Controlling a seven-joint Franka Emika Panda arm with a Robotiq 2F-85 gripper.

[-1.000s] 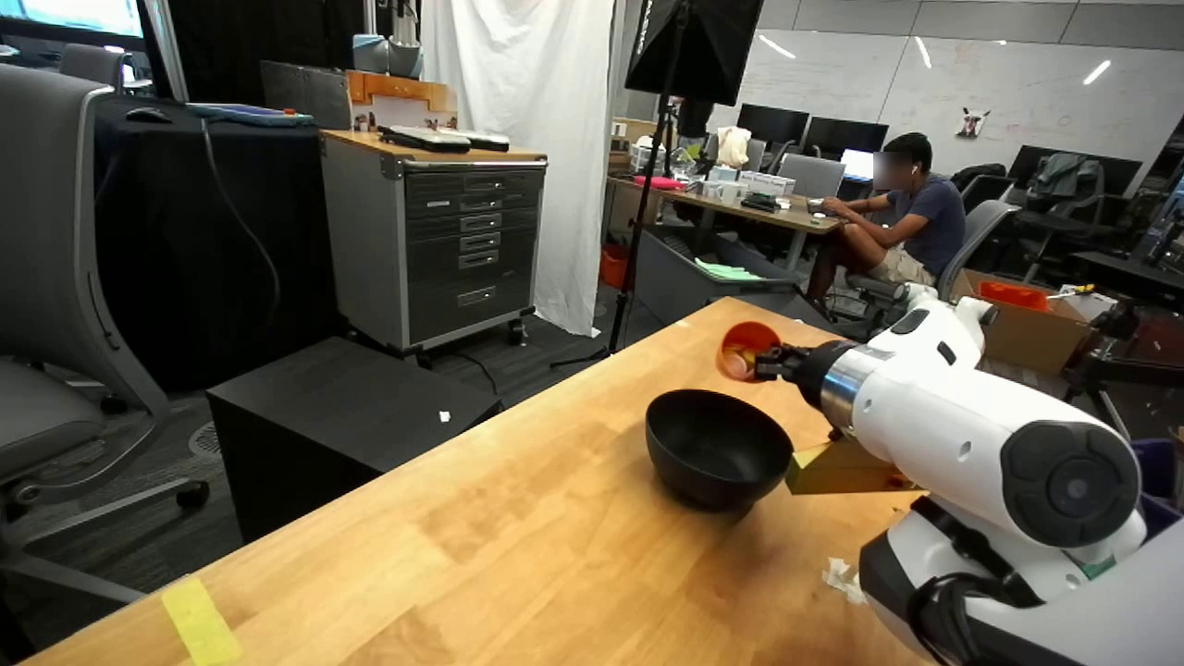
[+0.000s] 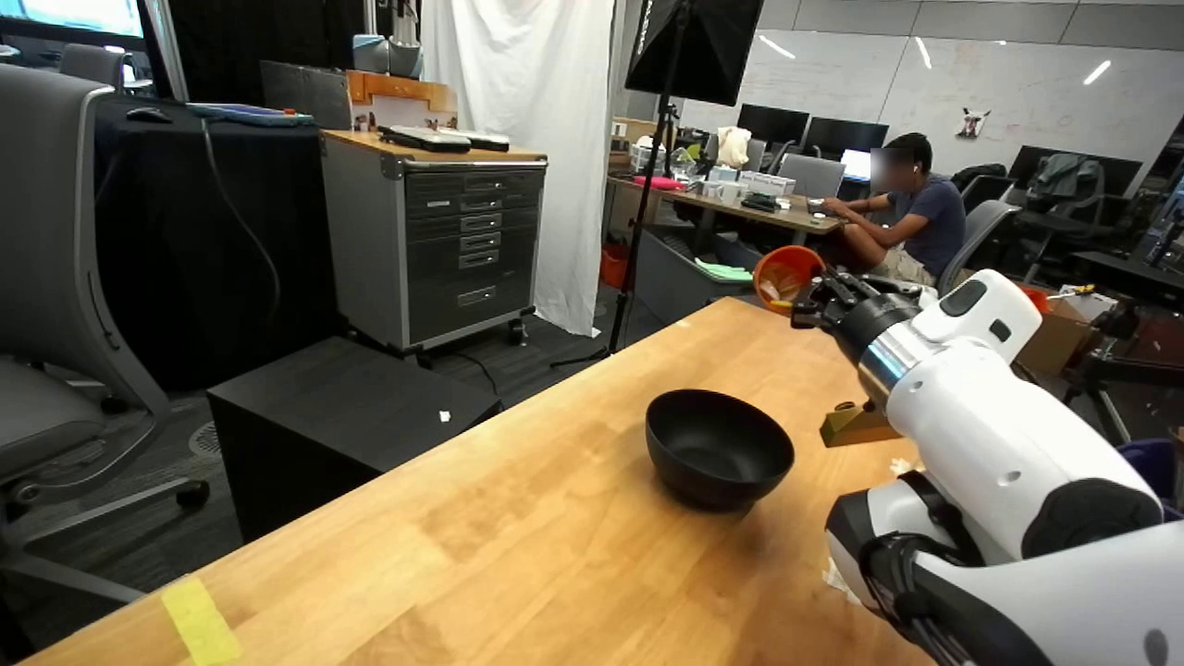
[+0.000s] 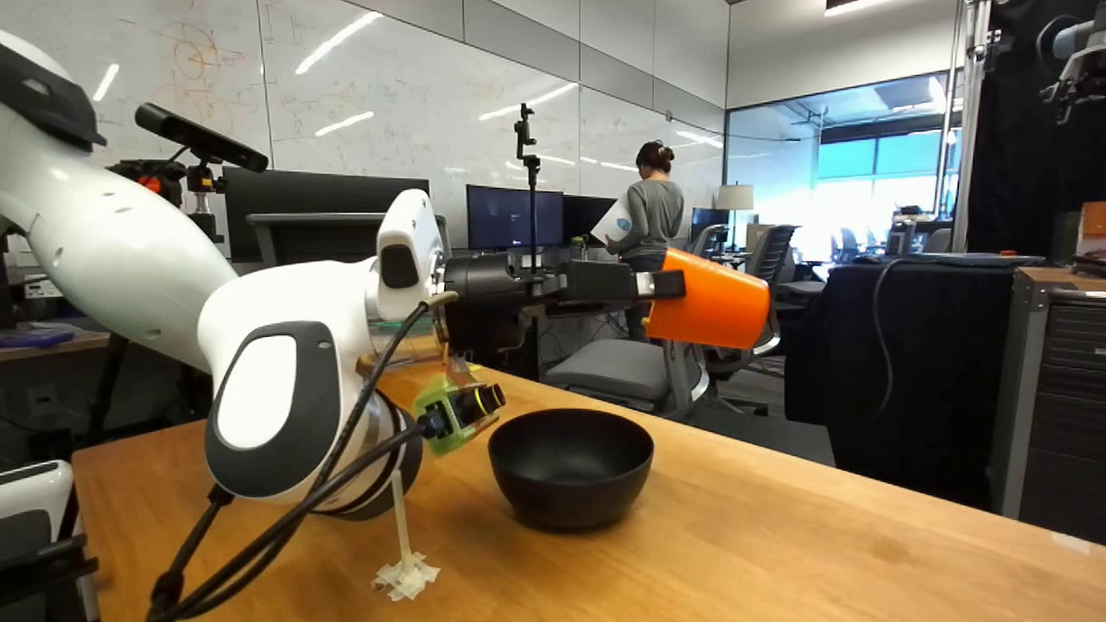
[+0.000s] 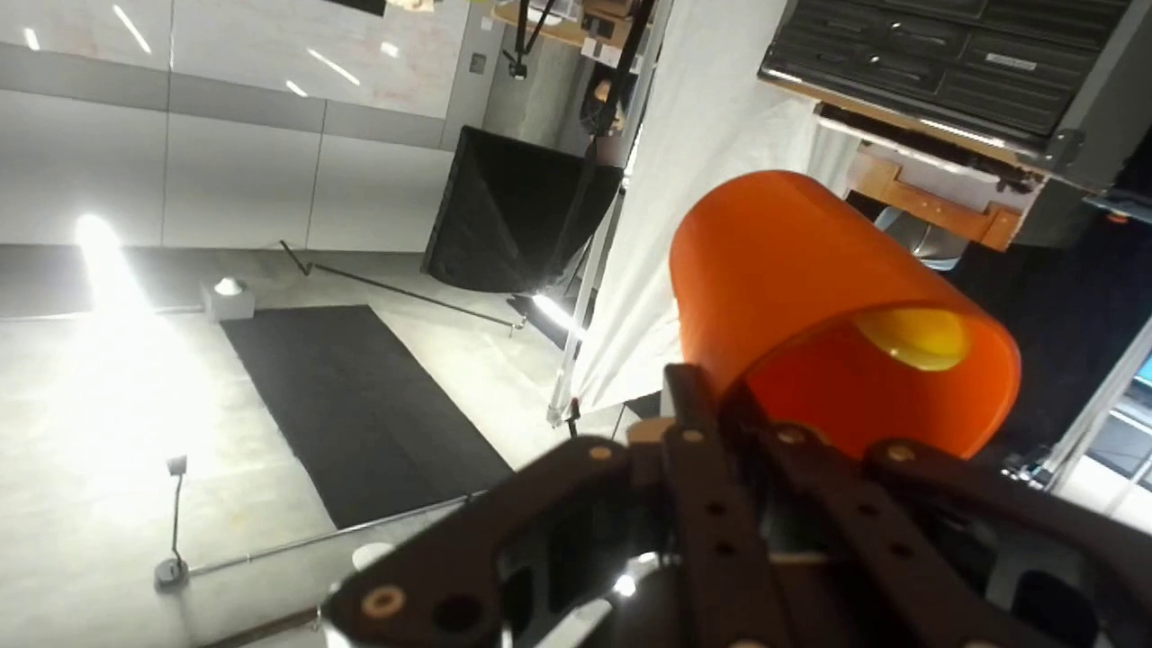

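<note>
An orange cup [image 3: 715, 301] is tipped on its side in the air, with my gripper [image 3: 669, 284] shut on its rim. In exterior view 1 the cup [image 2: 780, 268] shows its open mouth, held by the gripper [image 2: 807, 302] above the table's far end. Something yellow [image 4: 918, 333] shows inside the cup [image 4: 783, 254] in the wrist view, where the gripper grips the cup's edge. Below and apart from the cup, a black bowl [image 2: 716, 450] stands upright on the table; the part of its inside that shows looks empty.
The wooden table [image 2: 444, 544] is mostly clear at the front and left of exterior view 1. A gold-coloured camera mount is fixed to the arm, to the right of the bowl. Crumpled tape [image 3: 406, 576] sticks to the tabletop near the arm.
In exterior view 1 the gripper and the cup have risen and shifted right, away from the bowl. The arm has turned with them. The bowl stands where it was.
</note>
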